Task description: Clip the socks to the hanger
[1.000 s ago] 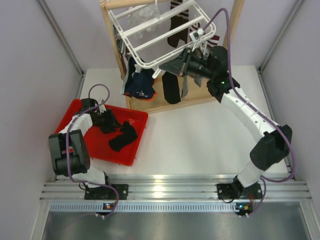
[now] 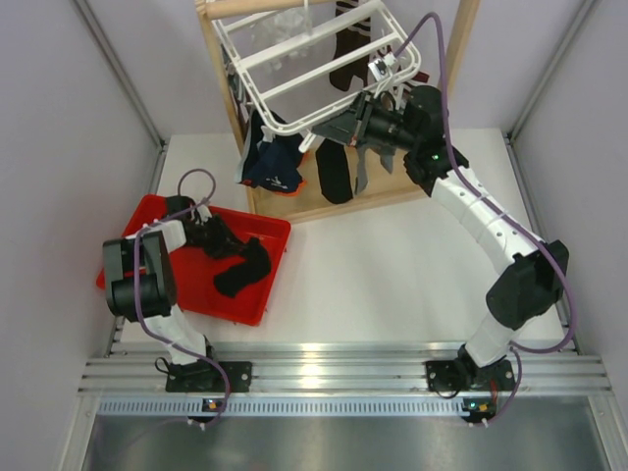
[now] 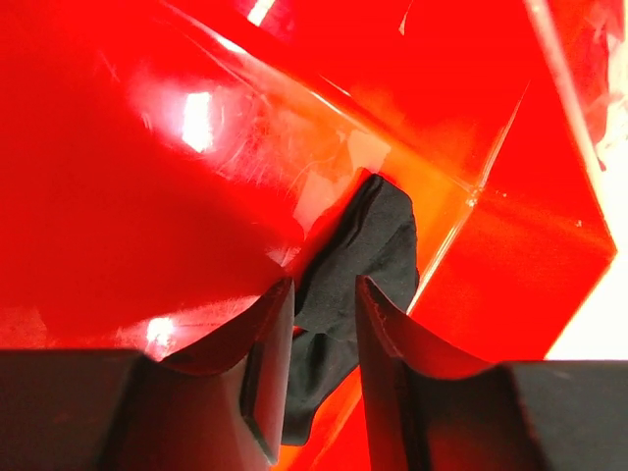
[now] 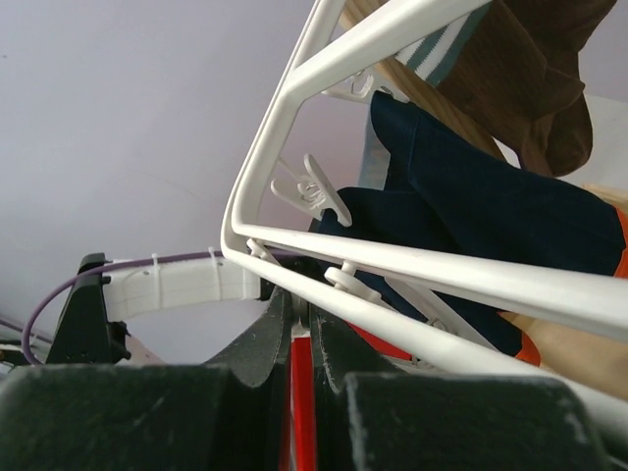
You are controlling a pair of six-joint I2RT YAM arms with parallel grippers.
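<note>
A black sock [image 2: 245,272] lies bunched in the red bin at the left. My left gripper [image 2: 238,249] reaches down to its upper end. In the left wrist view the parted fingers [image 3: 268,339] stand at either side of part of the sock [image 3: 358,265]; it is not clamped. Up at the white hanger [image 2: 294,74], my right gripper is shut at the front rail on a small white piece, seemingly a clip. The fingers hide most of that piece. Navy socks [image 2: 275,165] and a black sock [image 2: 335,173] hang from the hanger.
A wooden frame [image 2: 235,98] surrounds the hanger. More clips [image 4: 314,191] line the white rails. Steep walls of the red bin [image 2: 280,257] rise close to the left gripper. The white table [image 2: 392,275] in the middle is bare.
The left gripper has moved a little right and down onto the sock's upper end, which has shifted slightly. The right arm has barely moved, and the hanging socks sway a little.
</note>
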